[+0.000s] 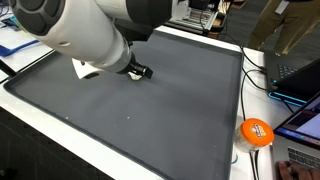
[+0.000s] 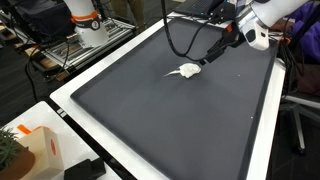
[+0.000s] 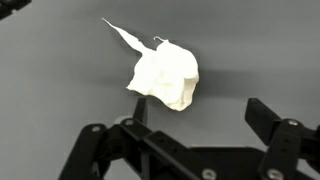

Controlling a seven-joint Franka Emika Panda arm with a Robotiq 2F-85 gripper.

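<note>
A crumpled white cloth with a thin pointed tail lies on the dark grey board, just beyond my fingertips in the wrist view. My gripper is open above the board, its two black fingers wide apart and nothing between them. In exterior view 2 the cloth rests on the bare surface, with my gripper close by, on its right and slightly higher. Exterior view 1 shows the gripper low over the board, hiding most of the cloth.
The dark grey board is otherwise clear. An orange-lidded jar stands on the white table to its right, near laptops. In exterior view 2 a potted plant sits at the near left corner.
</note>
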